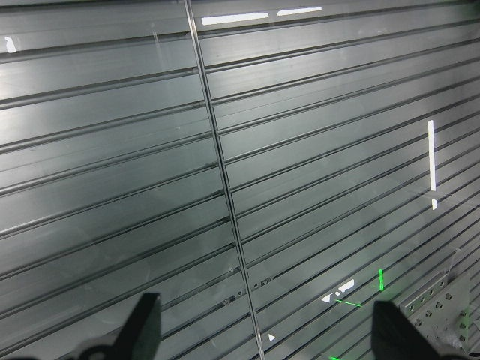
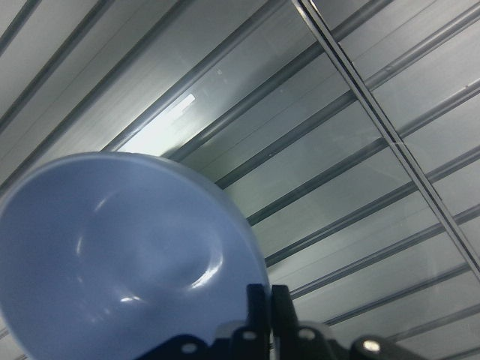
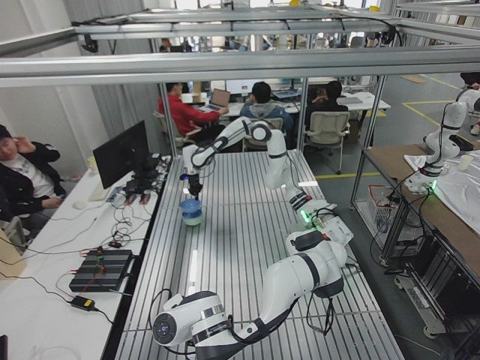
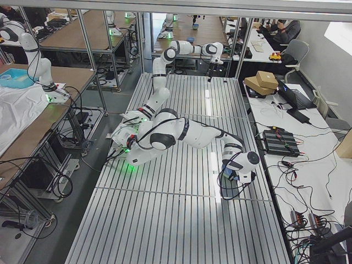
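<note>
A blue bowl (image 3: 190, 206) (image 2: 135, 247) hangs just above a pale green bowl (image 3: 192, 220) on the slatted metal table (image 3: 225, 262). My right gripper (image 3: 193, 196) is shut on the blue bowl's rim, which fills much of the right wrist view's lower left. My left gripper stands open over bare slats, its dark fingers at the bottom corners of its wrist view. In the camera left view the near arm hides most of it.
A white desk (image 3: 52, 330) with monitor (image 3: 124, 154), cables and black boxes borders the table. A brown workbench (image 3: 457, 217) with another robot stands on the other side. The table's middle is largely clear.
</note>
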